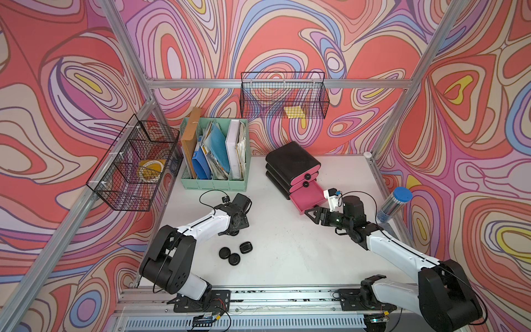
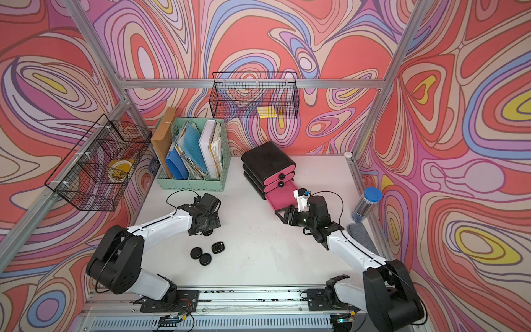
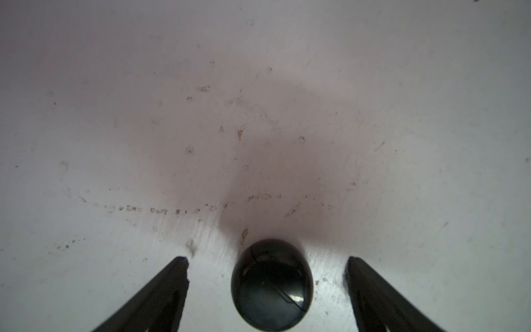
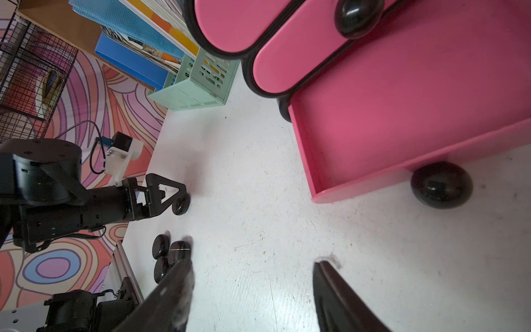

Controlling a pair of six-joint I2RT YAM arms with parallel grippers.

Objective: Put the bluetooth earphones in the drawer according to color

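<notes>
A black round earphone case (image 3: pixel 271 285) lies between the open fingers of my left gripper, which points down just over the table. Other black cases (image 1: pixel 224 253) (image 1: pixel 246 248) lie nearer the front left. The drawer unit (image 1: pixel 290 160) has black casing and pink fronts; its bottom pink drawer (image 4: pixel 398 105) is pulled out and empty. My right gripper stands open beside that drawer's front, which has a black knob (image 4: pixel 440 184), with nothing between its fingers.
A green file box (image 1: pixel 214 182) stands at the back left. A clear container with blue lid (image 1: pixel 395 202) stands at the right. The table's middle is clear.
</notes>
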